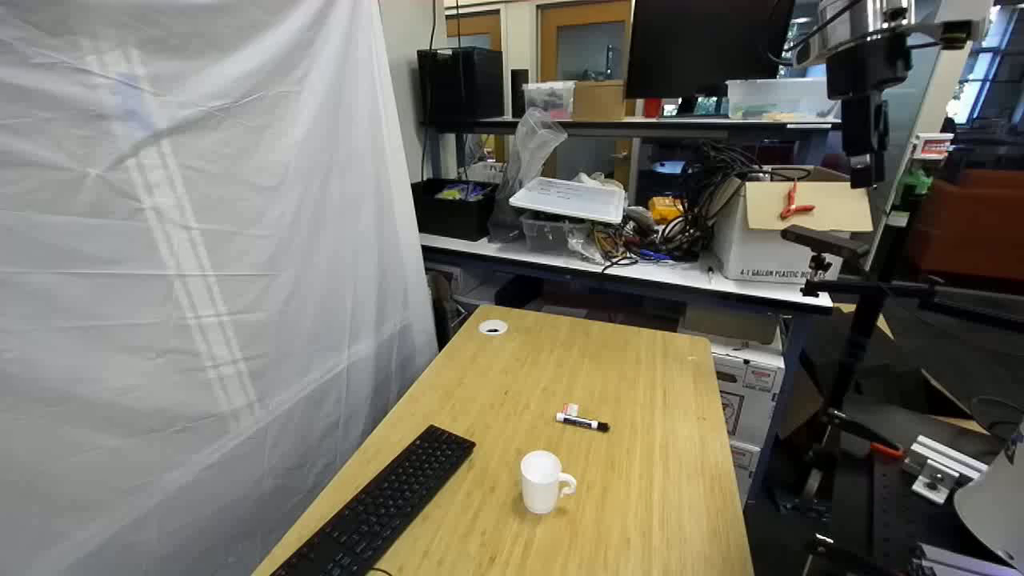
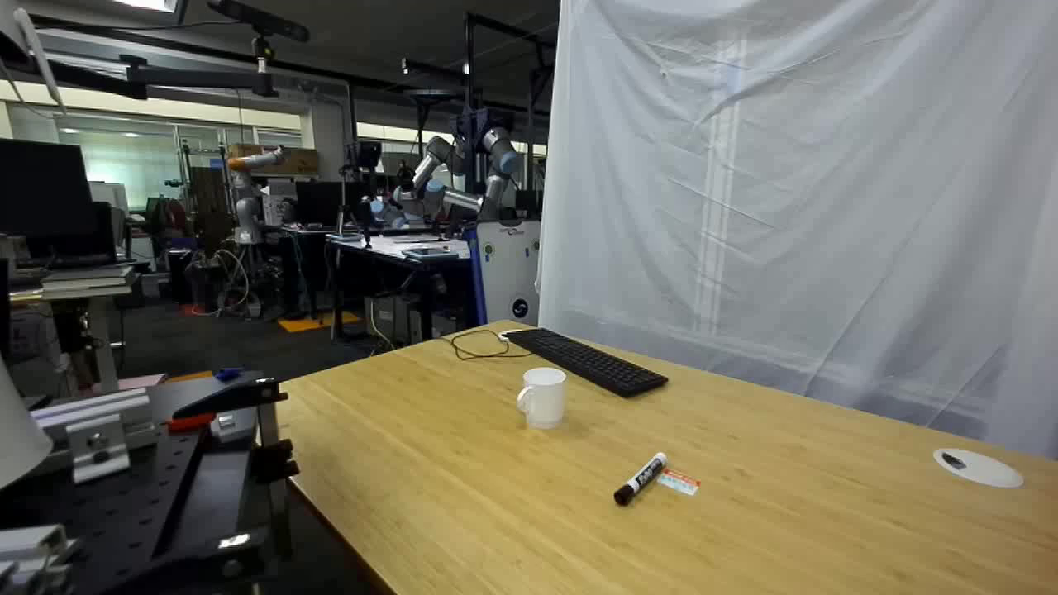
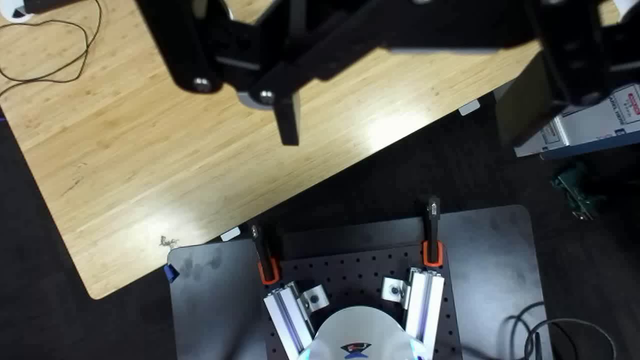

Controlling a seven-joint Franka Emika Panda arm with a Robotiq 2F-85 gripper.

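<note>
A white mug (image 1: 540,481) stands upright on the wooden table (image 1: 634,374), its handle toward the table's right side in exterior view 1. Lying farther back is a marker (image 1: 582,422) with a black cap; exterior view 2 also shows the mug (image 2: 543,397) and the marker (image 2: 640,479) well apart. My gripper is open in the wrist view, its dark fingers (image 3: 288,123) spread wide with nothing between them. It hangs high at the upper right of exterior view 1, far from both objects.
A black keyboard (image 1: 389,499) lies along the curtain side, its cable (image 2: 476,347) trailing on the table. A small label (image 2: 679,482) lies beside the marker. Cluttered shelves (image 1: 653,274) stand behind the table. Much of the tabletop is bare.
</note>
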